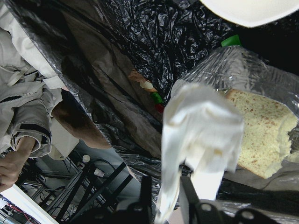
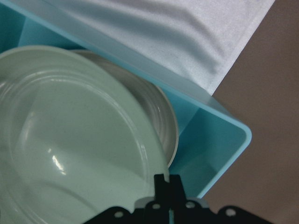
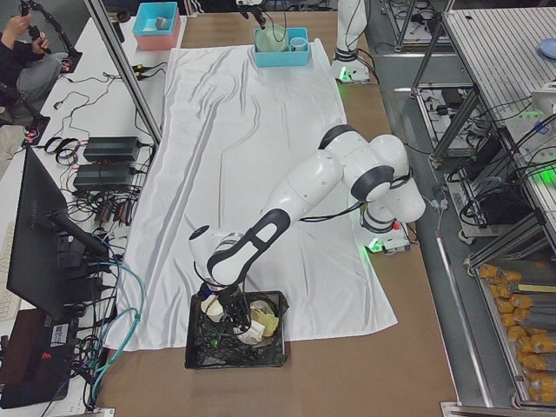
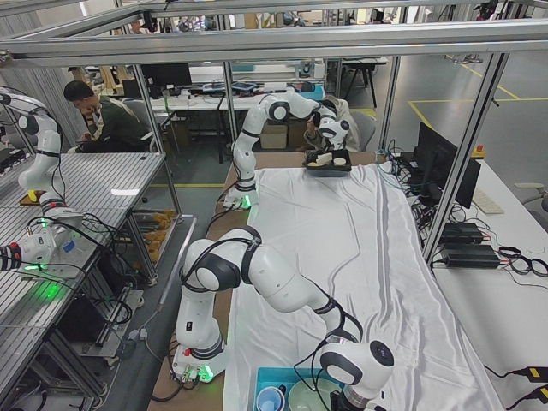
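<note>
A black bin lined with a dark bag (image 3: 208, 347) holds a bread piece (image 1: 259, 130) in clear film, a white cup (image 1: 247, 9) and some scraps. My left gripper is over this bin, shut on a crumpled white paper (image 1: 201, 126). In the right wrist view my right gripper is at the rim of a pale green plate (image 2: 79, 130), apparently shut on it, over a light blue bin (image 2: 219, 140) with another dish (image 2: 159, 121) inside.
A white cloth (image 3: 234, 139) covers most of the table between the two bins and is clear. A monitor (image 3: 39, 243) and cables line the left side. A blue cup (image 4: 270, 397) stands in the blue bin.
</note>
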